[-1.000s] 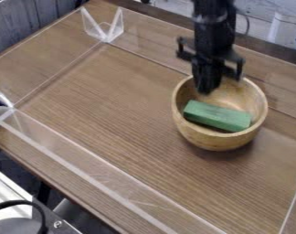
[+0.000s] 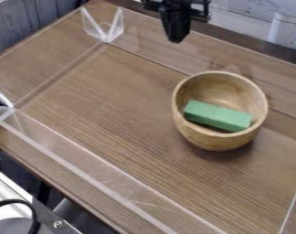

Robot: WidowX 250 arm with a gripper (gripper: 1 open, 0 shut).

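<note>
A wooden bowl (image 2: 219, 137) sits on the right half of the table, with a green block (image 2: 216, 116) lying inside it. My gripper (image 2: 177, 33) is at the top centre, well above and behind the bowl in the view. It looks narrow and dark, with nothing visible held; it appears shut, though small.
A clear plastic piece (image 2: 103, 27) stands at the back left. Transparent strips run along the near left of the table, with black cables at the lower left corner. The table's middle and left are bare wood.
My gripper has moved away from over the bowl, up and slightly left toward the back edge of the view. The green block stays inside the bowl.
</note>
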